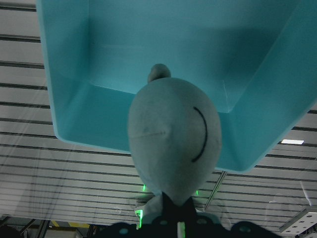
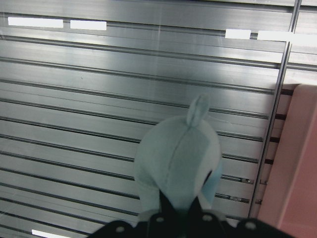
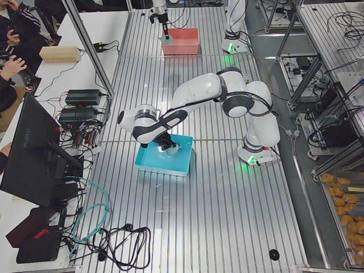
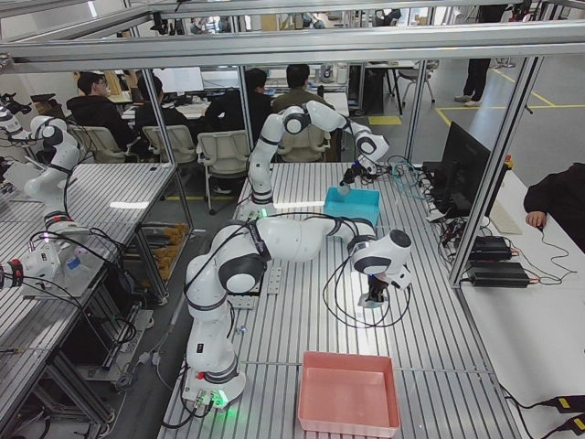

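My left gripper is shut on a pale blue-grey plush toy (image 1: 173,134) with a dark curved line, held over the blue bin (image 1: 74,114). The camera left view shows that toy (image 3: 170,149) within the bin's outline. My right gripper is shut on another pale blue plush toy (image 2: 176,153), held above bare slatted table, beside the pink bin (image 2: 292,168). In the camera right view this toy (image 4: 371,300) hangs farther back than the pink bin (image 4: 347,421).
Loose cables (image 3: 131,250) lie on the table near the blue bin. A monitor (image 3: 31,153) and black boxes (image 3: 79,96) line the side bench. Upright frame posts (image 4: 484,210) stand along the table's edge. Much of the table between the bins is clear.
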